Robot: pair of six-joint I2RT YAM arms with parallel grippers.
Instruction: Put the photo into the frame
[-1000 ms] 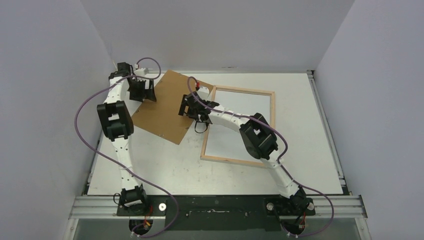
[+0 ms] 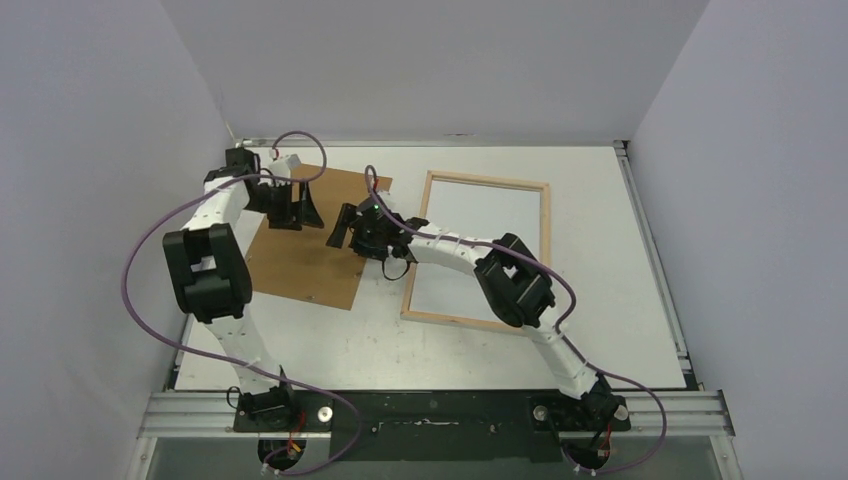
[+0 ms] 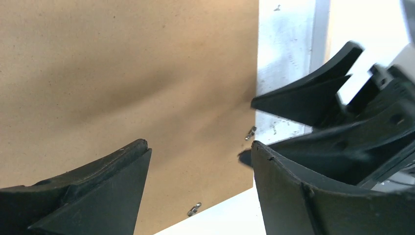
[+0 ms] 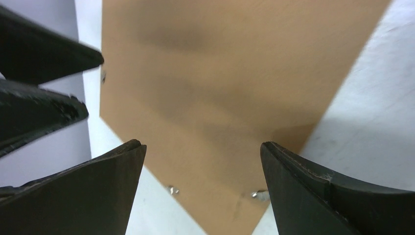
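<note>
A brown board [image 2: 300,262] with small metal tabs along its edges lies on the left of the white table, slightly askew. To its right is the light wooden frame [image 2: 545,230]; its inside looks plain white, and I cannot tell whether a photo lies there. Over the board's left part, my left gripper [image 2: 308,207] has its fingers apart, with only board surface between them in the left wrist view. My right gripper [image 2: 341,226] hovers over the board's right part, open and empty. Its dark fingers [image 3: 303,98] show close by in the left wrist view.
The two grippers are close together, a small gap between them. The right forearm [image 2: 445,248] crosses above the frame. Bare table [image 2: 610,250] lies right of the frame, and a wall [image 2: 140,200] bounds the left side.
The board has shifted left and toward the front, and its angle has changed. My right gripper has moved left and slightly frontward. The left one has moved frontward and slightly right.
</note>
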